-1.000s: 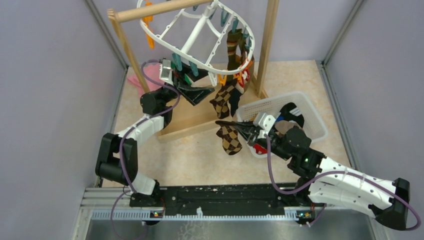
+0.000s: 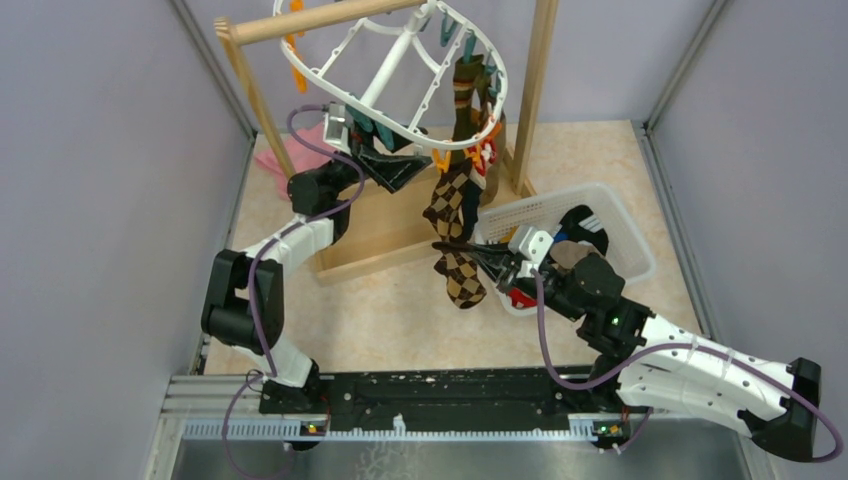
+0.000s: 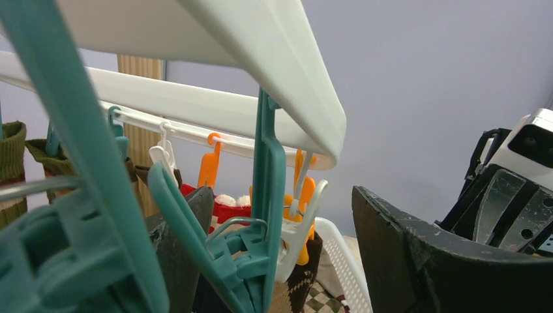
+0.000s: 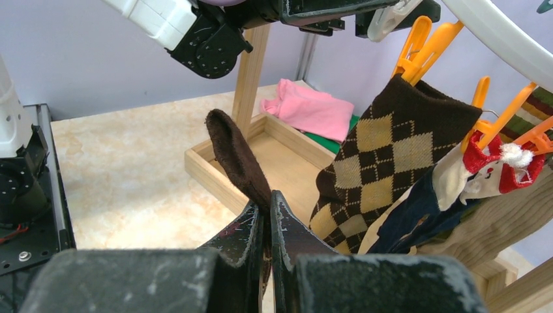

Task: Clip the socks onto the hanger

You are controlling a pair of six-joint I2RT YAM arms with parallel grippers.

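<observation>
The round white hanger carries teal, orange and white clips, with socks hanging from several on its right side. My left gripper is part open just under the hanger's front rim, its dark fingers around a teal clip and a white clip beside it in the left wrist view. My right gripper is shut on a brown checked sock, whose dark upper end stands up from between the fingertips, below and in front of the hanging argyle sock.
A white basket of socks stands at the right. The wooden frame holds the hanger over a wooden tray. Pink and green cloths lie behind it at the left.
My left gripper and arm have shifted toward the back, under the hanger's rim. The right gripper with its sock has barely moved.
</observation>
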